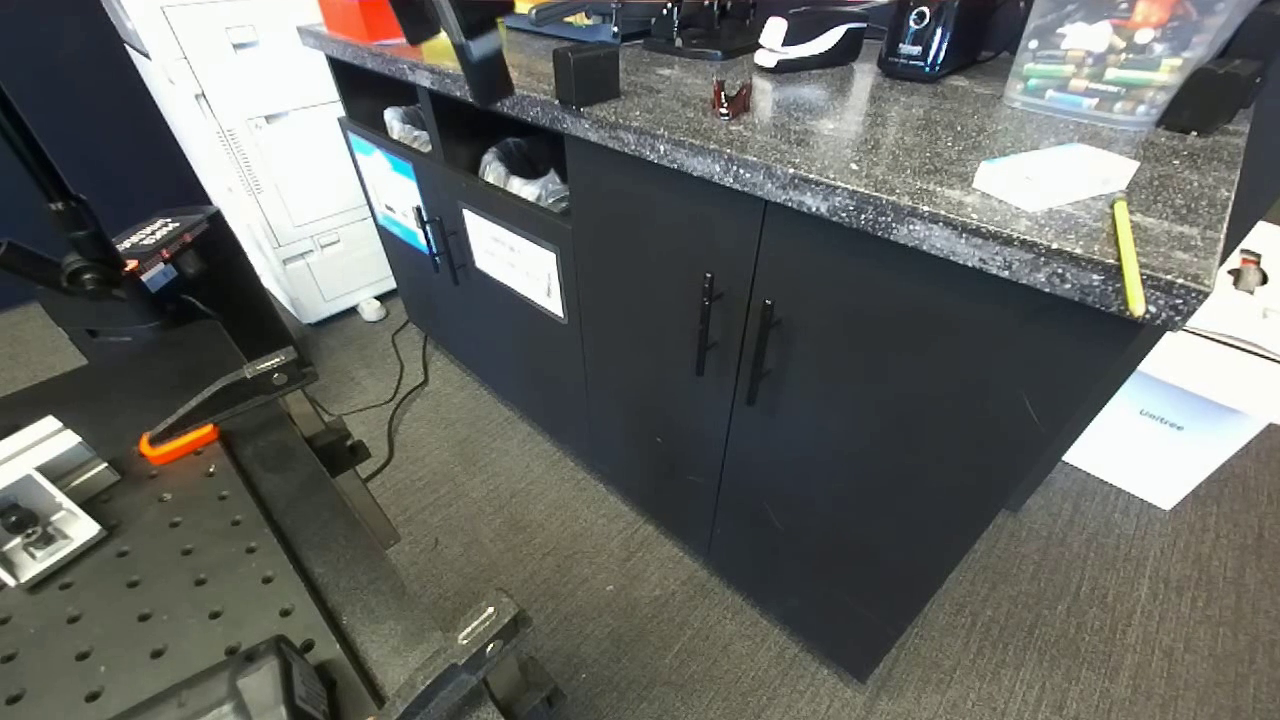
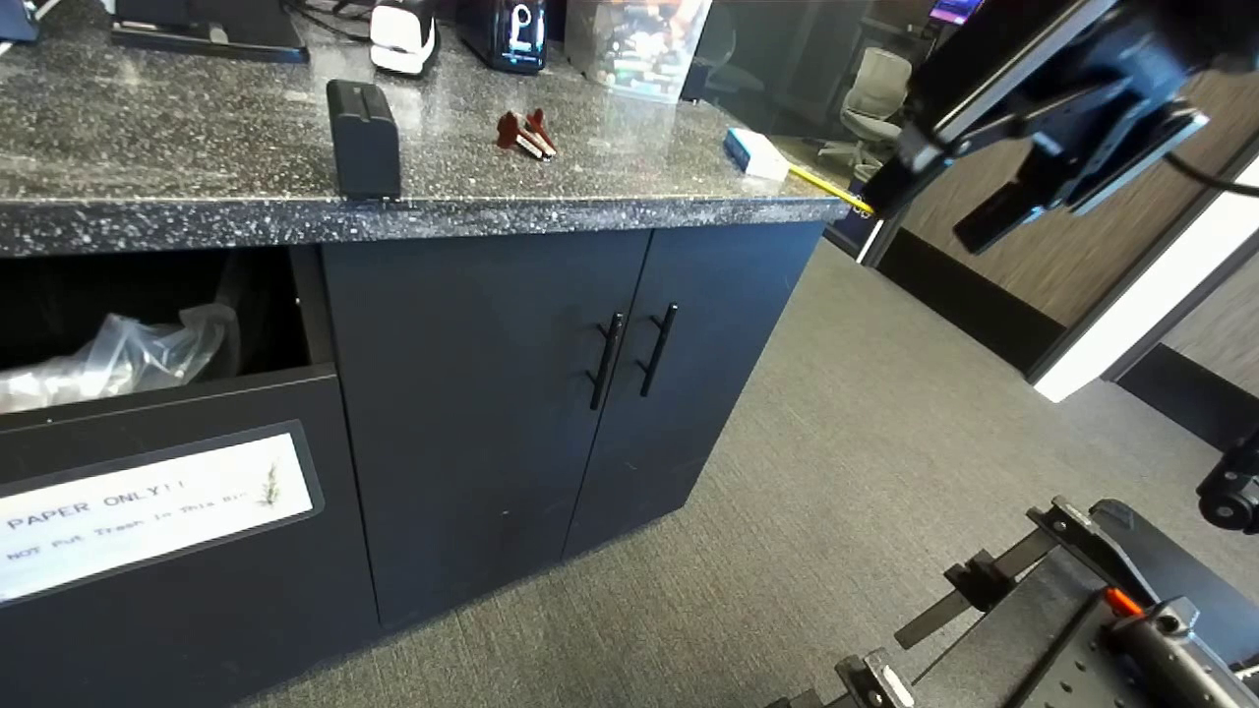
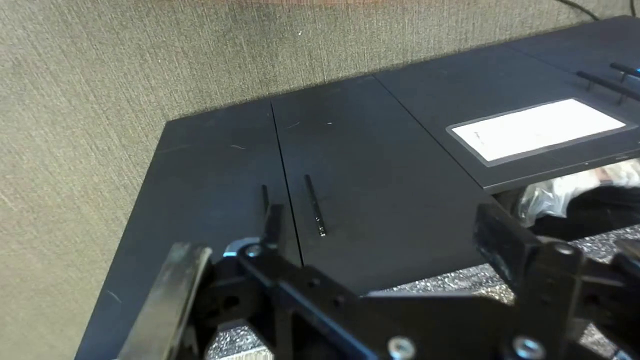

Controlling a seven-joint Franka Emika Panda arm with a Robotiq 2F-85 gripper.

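Note:
My gripper hangs in the air at the upper right of exterior view 2, its fingers open. In the wrist view, a wide gap separates the fingers, with only the cabinet and counter behind it. Part of the gripper also pokes in at the top of exterior view 1. On the speckled counter stand a black battery-like block, a dark red staple remover, a white paper-like piece with a blue edge and a yellow pencil crossing the front edge.
Behind them are a black-and-white stapler, a black device and a clear bin of markers or batteries. Dark cabinet doors with bar handles lie below. A perforated black table occupies the lower left of exterior view 1.

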